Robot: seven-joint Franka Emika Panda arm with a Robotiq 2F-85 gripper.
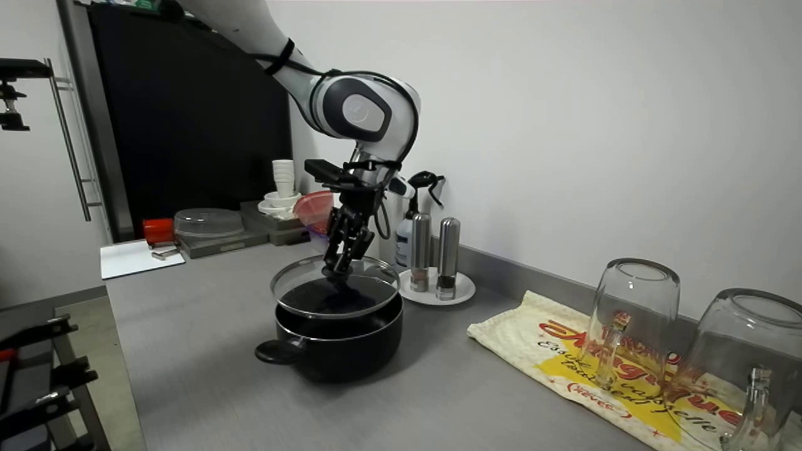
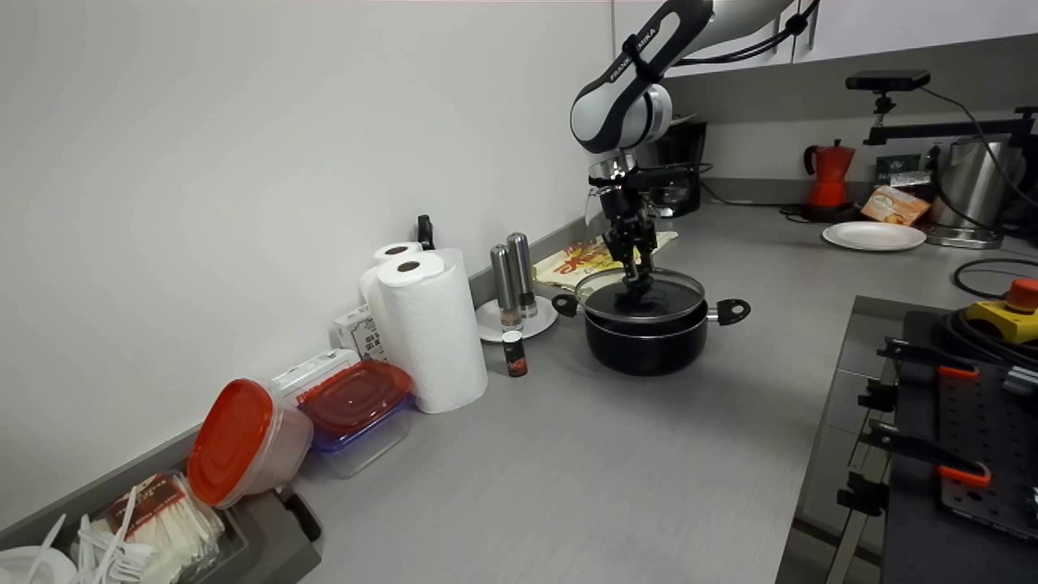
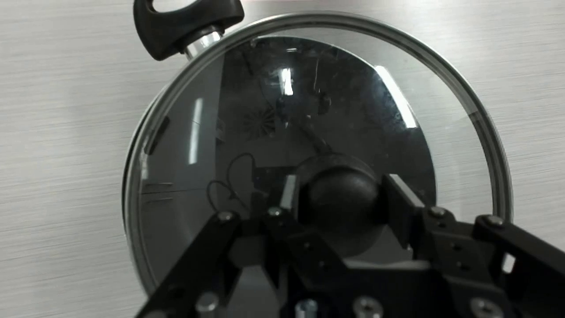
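A round glass lid (image 1: 301, 286) with a metal rim hangs just over a black pot (image 1: 342, 353) on the counter. In exterior view 1 a gap shows between lid and pot at the near side, and the lid sits slightly toward the back left. My gripper is shut on the lid's black knob (image 3: 341, 204), one finger on each side. From the other side, the lid (image 2: 642, 292) appears close above the pot (image 2: 647, 350), between its two handles. Whether its far edge touches the pot's rim, I cannot tell.
Two grinders (image 1: 447, 259) stand on a white plate (image 1: 460, 293) close behind the pot. A small spice jar (image 2: 515, 354) and paper towel rolls (image 2: 433, 331) are nearby. Upside-down glass mugs (image 1: 635, 331) rest on a cloth (image 1: 519, 331). The front counter is clear.
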